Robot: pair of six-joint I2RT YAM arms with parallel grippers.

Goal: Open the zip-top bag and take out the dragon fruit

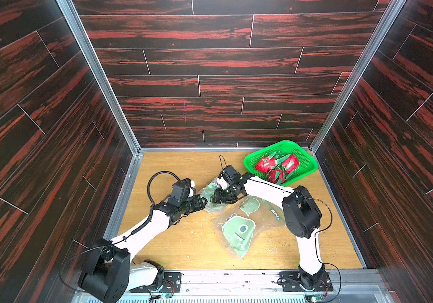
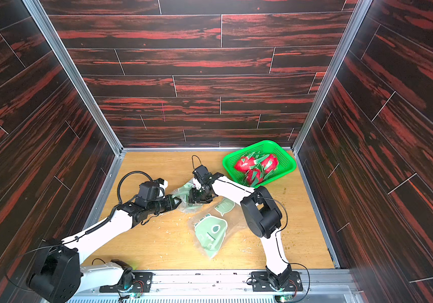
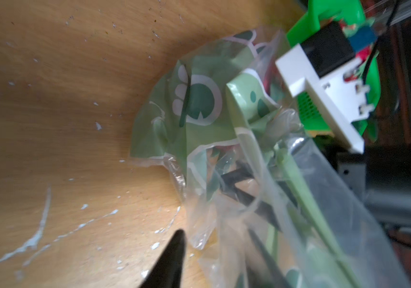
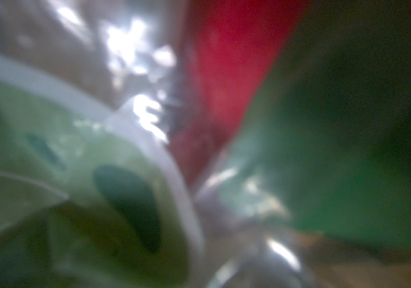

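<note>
A crumpled clear zip bag with green print (image 1: 209, 192) (image 3: 200, 100) stands at the middle of the table between both grippers. Red with green, likely dragon fruit (image 4: 229, 57), shows blurred behind its film in the right wrist view. My left gripper (image 1: 201, 204) is at the bag's left side; its blurred fingers sit apart at the bottom of the left wrist view, open, among the plastic. My right gripper (image 1: 221, 197) is open at the bag's right side, its fingers partly seen through the film in the left wrist view.
A green basket (image 1: 307, 161) holding several dragon fruits stands at the back right. A flat printed bag (image 2: 211, 232) lies at front middle, under the right arm's reach. The table's left back is clear.
</note>
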